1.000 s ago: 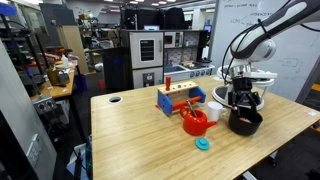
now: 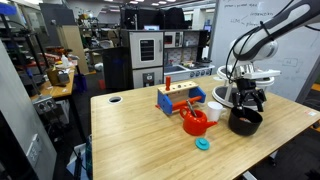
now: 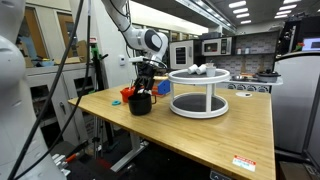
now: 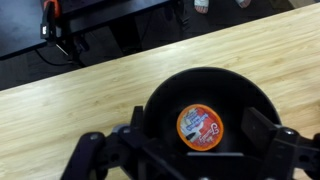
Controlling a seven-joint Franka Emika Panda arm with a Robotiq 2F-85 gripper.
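The black pot [image 2: 245,122] stands near the right end of the wooden table. Inside it, in the wrist view, lies a round item [image 4: 200,127] with an orange rim and a printed red, white and blue top. My gripper is open above the pot, its dark fingers spread to either side of that item with nothing held. From the side, the gripper [image 2: 249,101] shows just over the pot's mouth. The second exterior view has the pot [image 3: 143,105] at the table's edge; its contents are hidden there.
Left of the pot are a red watering-can-like vessel [image 2: 196,123], a white mug [image 2: 214,111], a blue-and-red toy [image 2: 179,97] and a turquoise disc [image 2: 202,144]. A white round rack [image 3: 208,76] stands close by. The table's left part is mostly clear.
My gripper has risen slightly and shifted to the right over the pot in exterior view 1. The pot and the other tabletop objects appear unmoved.
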